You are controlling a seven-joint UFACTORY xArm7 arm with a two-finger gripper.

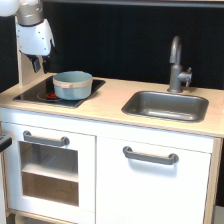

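Observation:
My gripper (39,66) hangs from the white arm at the upper left, above the back left of the counter. Its two dark fingers point down and stand apart, with nothing seen between them. A grey-blue pot (73,86) sits on the black cooktop (40,93), to the right of the gripper and lower in the picture. A small red patch shows on the cooktop, left of the pot.
A sink (165,105) with a dark faucet (178,65) occupies the counter's right side. Below are an oven-like door with a window (50,160) and a white cabinet door (150,190), both with grey handles. Bare wooden counter (110,98) lies between pot and sink.

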